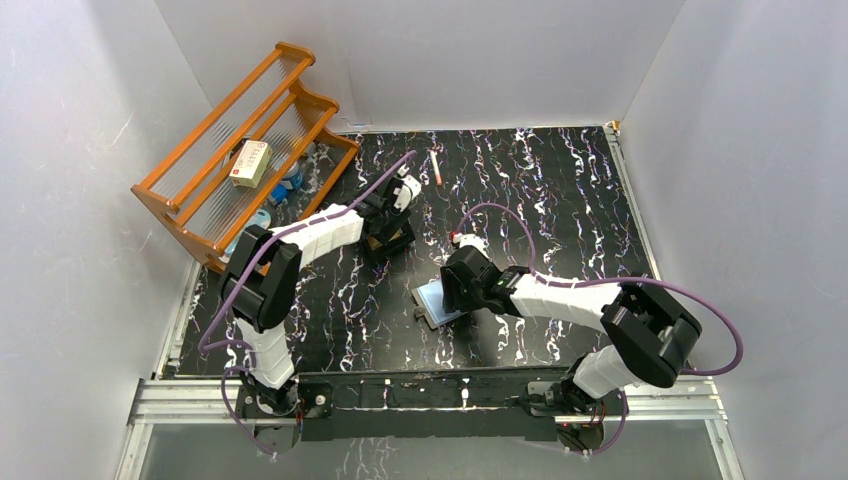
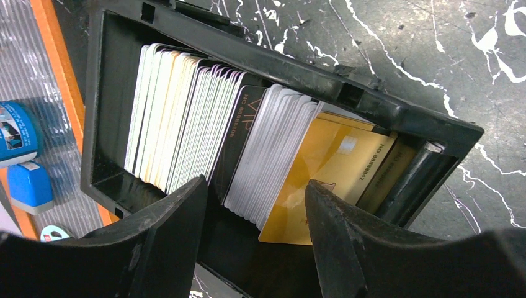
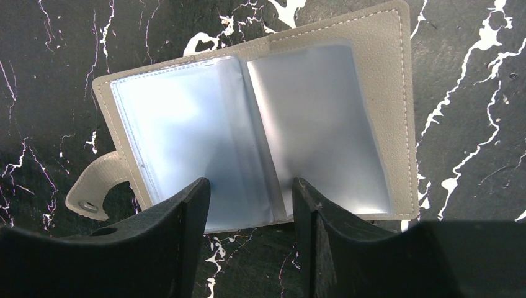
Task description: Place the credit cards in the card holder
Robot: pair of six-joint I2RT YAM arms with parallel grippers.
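Observation:
In the left wrist view, a black box (image 2: 273, 59) holds a row of upright cards. White cards (image 2: 186, 118) fill its left half, a black VIP card (image 2: 239, 124) stands among them, and several gold cards (image 2: 335, 167) lean at the right end. My left gripper is open over the box, nothing between its fingers. The beige card holder (image 3: 387, 87) lies spread open on the table in the right wrist view, with clear sleeves (image 3: 316, 118) on both sides. Above its near edge my right gripper stands open and empty.
A wooden rack (image 1: 330, 135) with a small carton (image 1: 250, 163) and blue containers (image 1: 291, 176) stands at the far left, close to the box. A thin pale stick (image 1: 436, 167) lies at the back. Free table stretches to the right (image 1: 580, 200).

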